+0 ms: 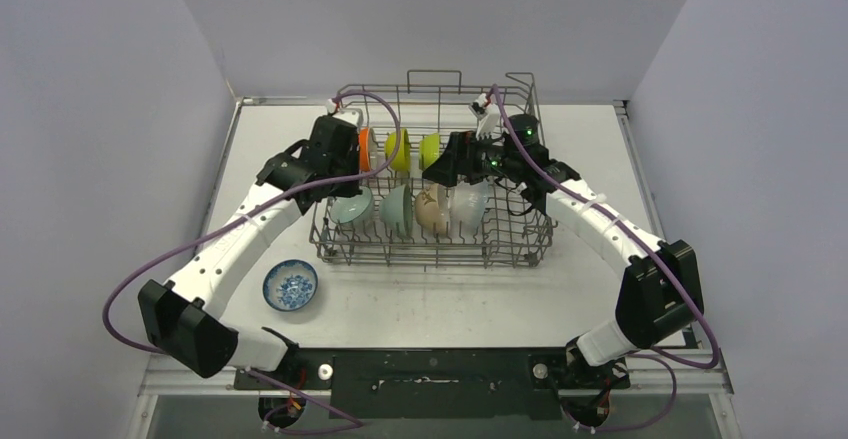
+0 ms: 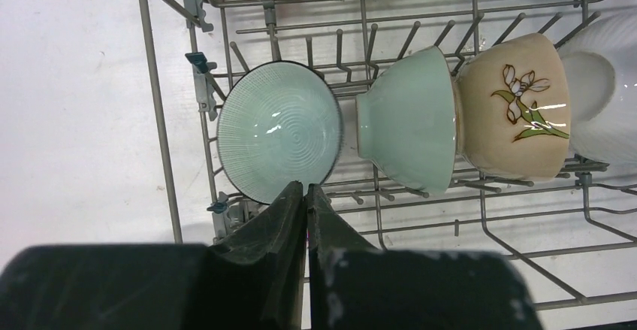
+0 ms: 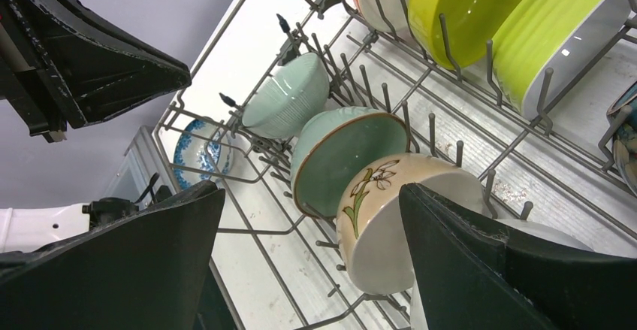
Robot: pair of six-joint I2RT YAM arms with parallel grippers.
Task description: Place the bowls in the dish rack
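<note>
My left gripper is shut, its tips at the near rim of a pale celadon bowl point(image 2: 278, 127); whether it grips that rim is unclear. This bowl lies tilted at the rack's left end, beside a green bowl point(image 2: 406, 119), a beige flowered bowl point(image 2: 514, 104) and a white bowl point(image 2: 601, 104), all in the rack. Behind them stand orange point(image 1: 367, 149), yellow point(image 3: 458, 7) and lime bowls point(image 3: 560, 37). My right gripper stands open above the front row. A blue-patterned bowl point(image 1: 290, 285) lies outside, front left of the rack.
The wire rack point(image 1: 420, 259) fills the middle of the white surface point(image 1: 460, 314). Free room lies in front of it and at both sides. Grey walls border the area at left, right and back.
</note>
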